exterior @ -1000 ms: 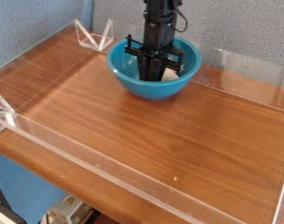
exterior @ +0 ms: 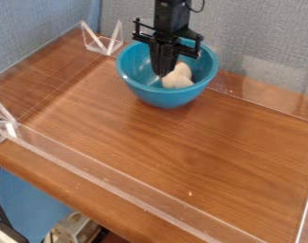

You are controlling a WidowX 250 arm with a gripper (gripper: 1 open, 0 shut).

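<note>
A teal bowl [exterior: 153, 91] stands at the back middle of the wooden surface [exterior: 169, 161]. Inside it, toward the right, lies a pale, rounded object [exterior: 178, 78]. My black gripper [exterior: 160, 69] reaches down from above into the left part of the bowl, left of the pale object. It is shut, and I see nothing held in it, though its tips are partly hard to make out.
A clear plastic piece [exterior: 103, 39] stands at the back left. Transparent low edging runs round the surface, with grey textured walls behind. The front and right of the surface are clear.
My gripper has risen inside the bowl, uncovering the pale object, which was mostly hidden behind it.
</note>
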